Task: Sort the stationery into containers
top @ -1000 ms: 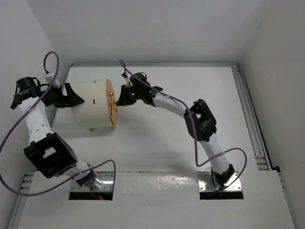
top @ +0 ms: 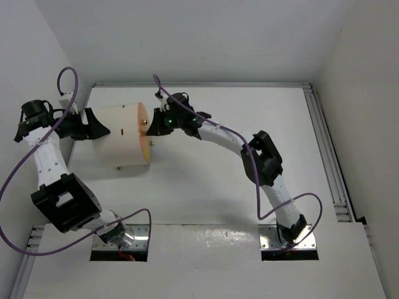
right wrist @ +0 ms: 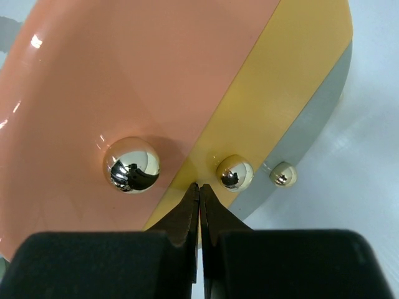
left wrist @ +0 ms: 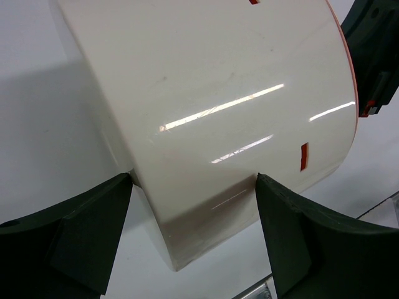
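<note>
A large cream rounded container lies at the table's left, with a pink front, a yellow panel and round gold knobs. My left gripper is at its left side, fingers part open on either side of the cream body's corner; whether they grip it is unclear. My right gripper is shut, its tips at the yellow panel beside a knob, with nothing visible between them. I see no loose stationery.
The white table is clear in its middle and right, apart from the right arm reaching across it. Walls and metal rails border it.
My right gripper has shifted slightly at the container's front, and less of the yellow shows there in the top view. The left arm looks unchanged.
</note>
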